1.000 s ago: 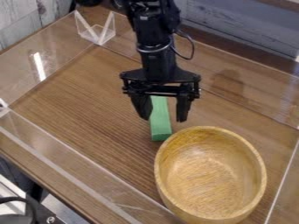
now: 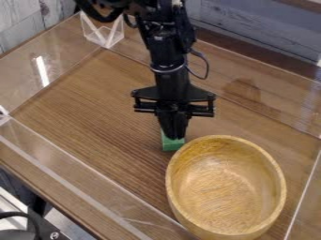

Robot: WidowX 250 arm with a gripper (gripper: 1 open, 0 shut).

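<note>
The black gripper [image 2: 175,116] hangs low over a green block [image 2: 172,139], which lies on the wooden table just left of a yellow bowl [image 2: 223,211]. Its fingers are close together around the upper part of the block, which is mostly hidden behind them; whether they grip it cannot be told.
The large bowl fills the lower right. A clear plastic container [image 2: 103,26] stands at the back left. The left and right parts of the wooden table [image 2: 75,131] are otherwise bare. A white wall runs along the back right.
The gripper has come lower onto the green block, and its fingers have drawn closer together. Less of the block shows.
</note>
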